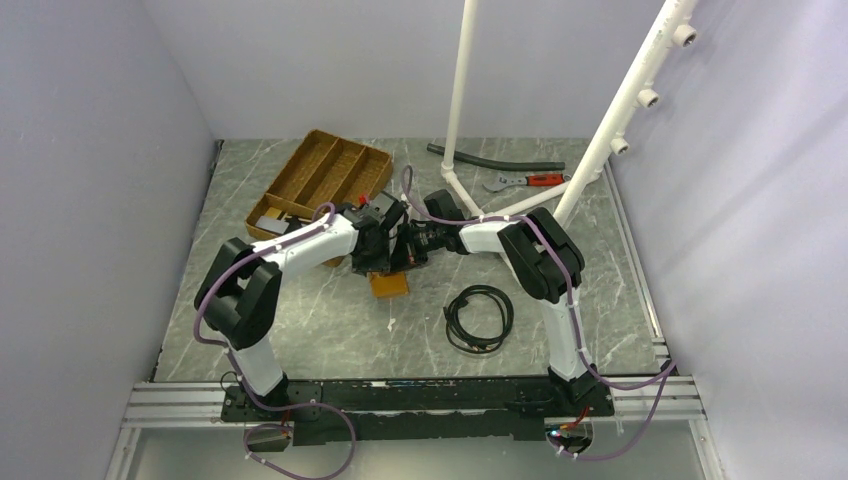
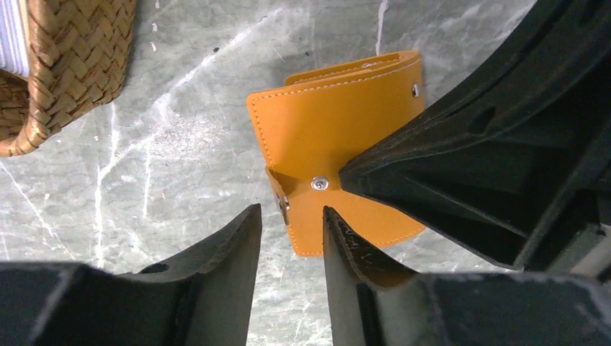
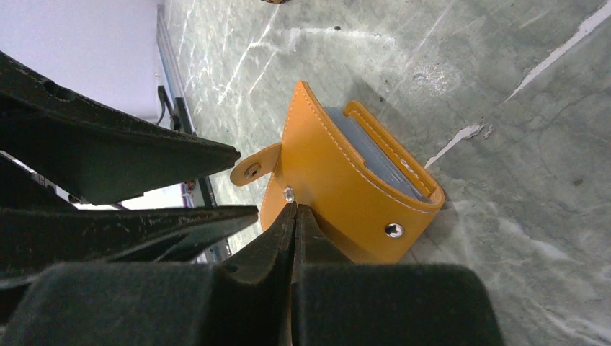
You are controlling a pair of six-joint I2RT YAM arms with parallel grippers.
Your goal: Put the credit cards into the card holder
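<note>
An orange card holder [image 2: 339, 122] lies folded on the marble table, clear sleeves [image 3: 375, 158] showing at its open edge. Its small snap strap [image 3: 253, 167] sticks out from one side, unfastened; a metal stud [image 2: 319, 183] shows on the holder's face. My left gripper is open, with its fingertips spread either side of the strap and no contact that I can make out. The tips of my right gripper are together against the holder's face beside the stud, nothing showing between them. From above, both grippers hide the holder's far part. No cards can be made out inside it.
A divided woven basket [image 1: 330, 170] stands at the back left, with pale items [image 1: 270, 222] in its front compartment. A coiled black cable [image 1: 478, 318] lies right of the holder. White pipes [image 1: 460, 90] and a wrench [image 1: 530, 181] are behind. The front left table is clear.
</note>
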